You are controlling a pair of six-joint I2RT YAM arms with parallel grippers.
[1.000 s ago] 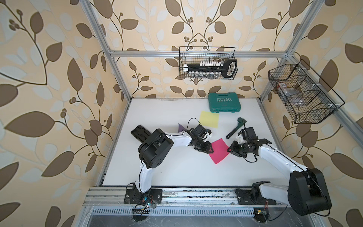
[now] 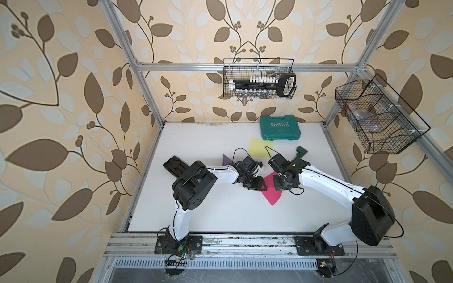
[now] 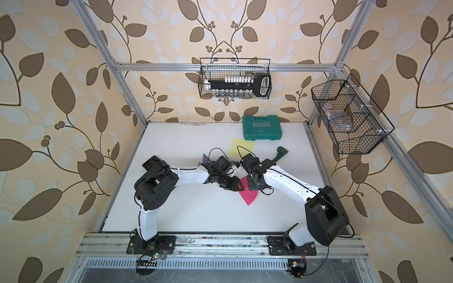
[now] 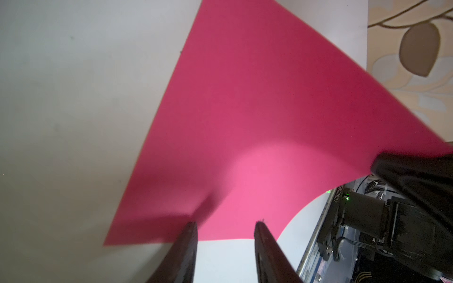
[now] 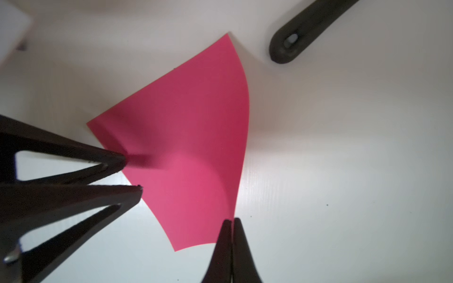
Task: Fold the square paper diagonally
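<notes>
The pink square paper [image 2: 271, 193] lies on the white table between both grippers, its right corner lifted and curved. In the right wrist view my right gripper is shut at that paper's [image 5: 188, 118] curved edge; the edge meets its fingertips, though whether they pinch it I cannot make out clearly. In the left wrist view that raised corner runs to the right gripper's fingers at the right. My left gripper stands open low over the paper's near edge.
A yellow sheet [image 2: 261, 146] and green case [image 2: 279, 127] lie behind. A dark green tool [image 2: 300, 151] lies behind the right arm, a black object [image 2: 175, 165] at left, a purple paper [image 2: 226, 158] behind the left arm. The front of the table is clear.
My right arm has moved left and up over the pink paper, whose right corner has curled inward. The left arm stays put.
</notes>
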